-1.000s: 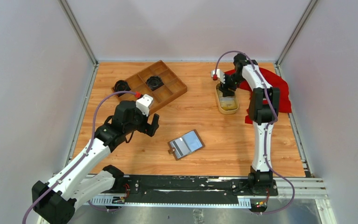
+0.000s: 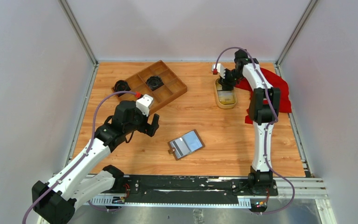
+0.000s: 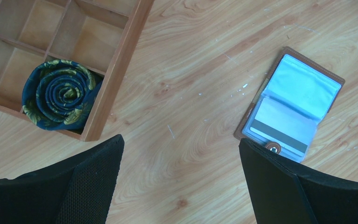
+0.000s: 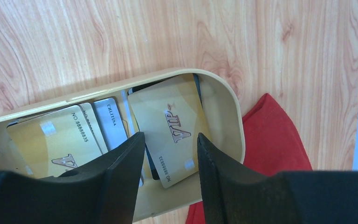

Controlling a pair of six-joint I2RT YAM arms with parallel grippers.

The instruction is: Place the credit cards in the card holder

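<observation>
Several credit cards lie in an oblong beige box [image 4: 235, 116] at the back right. A gold card [image 4: 161, 121] is at one end; another gold card [image 4: 56, 140] and a light blue card [image 4: 110, 116] lie further along. My right gripper reaches down into the box, its fingers part open on either side of the first gold card's near part; whether they touch it I cannot tell. The card holder [image 2: 186, 144] lies unfolded at front centre, a pale card [image 3: 279, 123] with a dark stripe in its pocket. To its left, my left gripper stands open and empty above the table.
A wooden compartment tray [image 2: 177, 93] at the back left holds dark rolled items, one a patterned roll [image 3: 60, 95]. Red cloth [image 2: 282, 91] lies beside the box, partly under the right arm. Bare table separates the box from the card holder.
The right gripper and the box have shifted slightly toward the back of the table together. The left arm and the card holder have stayed where they were.
</observation>
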